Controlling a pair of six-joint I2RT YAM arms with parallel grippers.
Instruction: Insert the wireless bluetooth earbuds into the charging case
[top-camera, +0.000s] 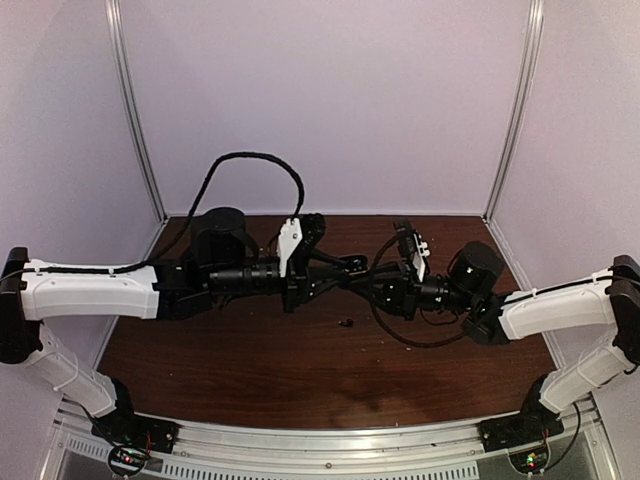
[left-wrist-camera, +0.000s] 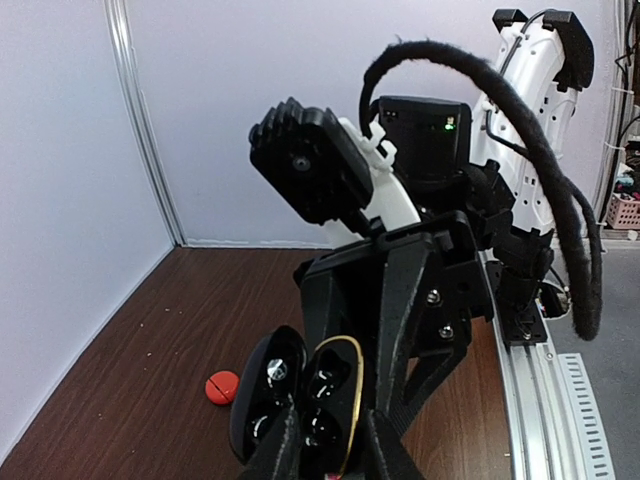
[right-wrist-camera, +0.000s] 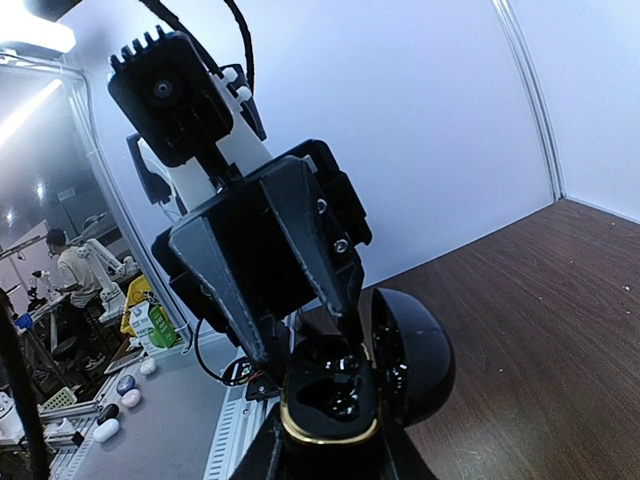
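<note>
The black charging case (left-wrist-camera: 338, 385) has a gold-edged rim and stands with its lid (left-wrist-camera: 268, 385) swung open. My right gripper is shut on the case body, which is held above the table. My left gripper is at the case, its fingers (right-wrist-camera: 222, 290) spread apart around the body's far end. At the bottom of the left wrist view a tiny red spot shows between them; what it belongs to is hidden. Glossy reflections obscure whether the case wells hold an earbud. One red-and-black earbud (left-wrist-camera: 222, 387) lies on the table, small and dark in the top view.
Both arms meet over the middle of the brown table (top-camera: 250, 380), with the lid close beside the left fingers. Bare tabletop spreads in front. Pale walls enclose the back and sides, and black cables loop above each wrist.
</note>
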